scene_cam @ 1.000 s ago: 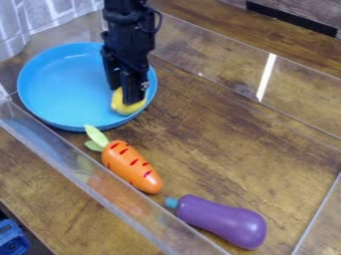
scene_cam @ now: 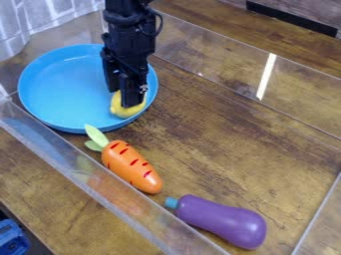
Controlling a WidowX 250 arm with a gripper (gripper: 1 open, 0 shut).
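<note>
The black gripper reaches down into the blue plate, over its right side. It is shut on a yellow object, which sits low at the plate's right side and is partly hidden by the fingers. An orange toy carrot with a green top lies in front of the plate. A purple toy eggplant lies at the bottom right.
A clear plastic edge runs diagonally along the lower left, with a blue object beyond it. The wooden table is clear to the right of the plate.
The gripper and the yellow object have shifted very slightly within the plate. The carrot and eggplant have not moved.
</note>
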